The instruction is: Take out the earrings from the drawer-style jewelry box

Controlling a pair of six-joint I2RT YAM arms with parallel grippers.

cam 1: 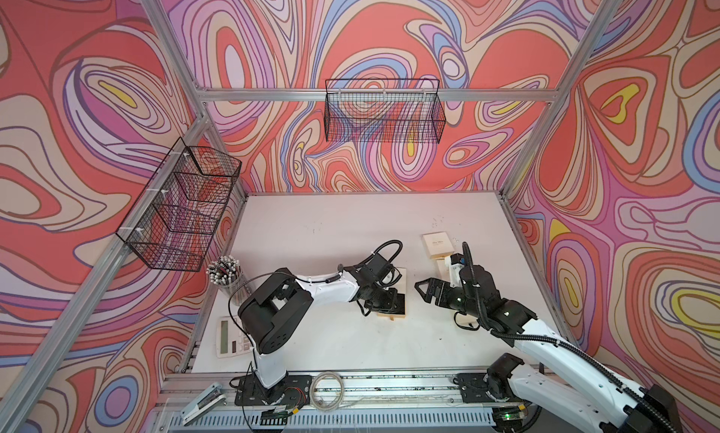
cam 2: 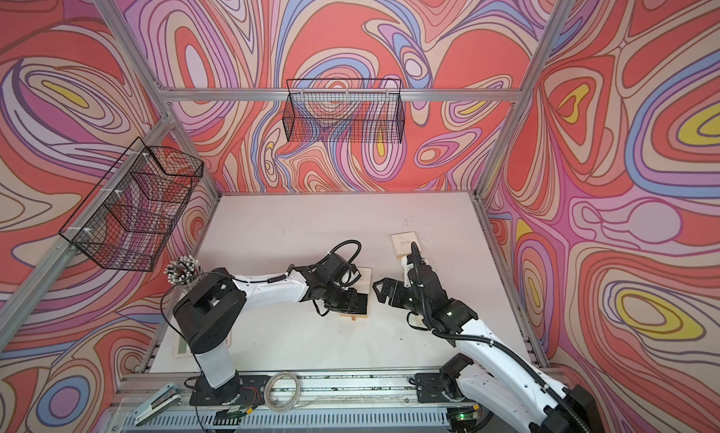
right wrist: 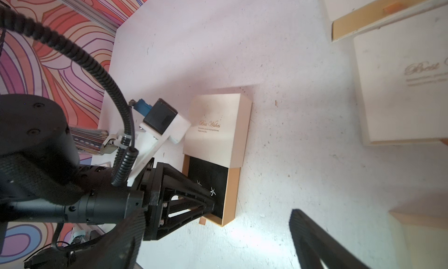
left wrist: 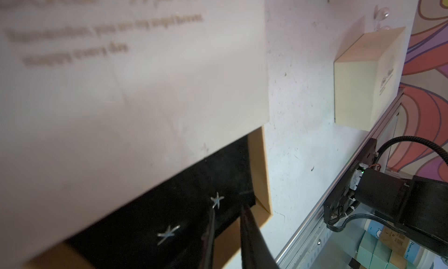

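The drawer-style jewelry box (right wrist: 214, 124) lies on the table with its drawer (right wrist: 231, 194) pulled partway out. Its black lining carries two small silver star-shaped earrings, a near one (left wrist: 216, 200) and another (left wrist: 167, 233) deeper in the left wrist view. My left gripper reaches over the open drawer, its fingertips slightly apart close to the nearer earring; nothing shows between them. In the right wrist view its fingers (right wrist: 201, 201) point down at the lining. Off to the right of the box, my right gripper stands wide open and empty.
More cream boxes (right wrist: 406, 82) lie on the right side, some near or under the right arm. A calculator (cam 1: 231, 337) and a cup of sticks (cam 1: 228, 274) occupy the left edge. Bare table separates the jewelry box from the others.
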